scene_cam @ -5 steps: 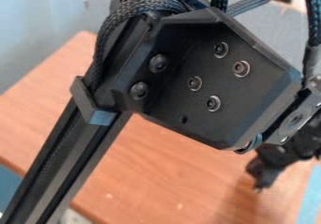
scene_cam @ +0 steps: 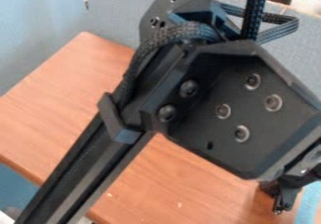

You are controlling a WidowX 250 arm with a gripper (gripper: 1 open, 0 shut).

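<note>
A black robot arm fills the middle of the camera view, with a bolted bracket plate [scene_cam: 220, 101], a long rail [scene_cam: 82, 171] running to the lower left and braided cables over the top. At the lower right edge, part of the gripper [scene_cam: 283, 195] shows small and dark above the wooden table [scene_cam: 51, 115]. It is partly cut off by the frame and behind the arm, and its fingers are too small to read.
The visible tabletop is bare apart from a pale blue strip [scene_cam: 309, 201] at the right. Grey surfaces [scene_cam: 88, 12] lie behind the table. A small pale object sits at the lower left corner.
The arm's bracket and rail have shifted right and down in the view. The dark gripper at the lower right has also moved right and down.
</note>
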